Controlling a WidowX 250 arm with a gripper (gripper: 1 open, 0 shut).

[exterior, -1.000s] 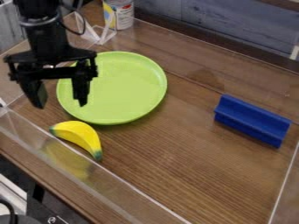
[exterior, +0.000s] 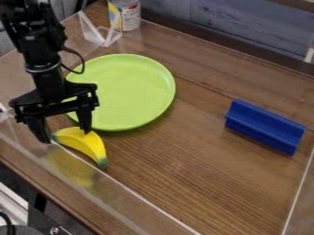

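My black gripper [exterior: 62, 124] is lowered at the left, its fingers spread open just above and around the upper end of a yellow toy banana [exterior: 86, 145]. Whether the fingertips touch the banana I cannot tell. The banana lies on the wooden table, just below a green plate [exterior: 132, 92], with its green tip toward the front.
A blue block [exterior: 265, 126] sits at the right. A can [exterior: 123, 13] stands at the back left beside a small white object. A clear wall runs along the front left edge. The middle and front right of the table are clear.
My gripper has come down and slightly toward the front, from over the plate's left side to the banana's upper end. The banana, plate and block have not moved.
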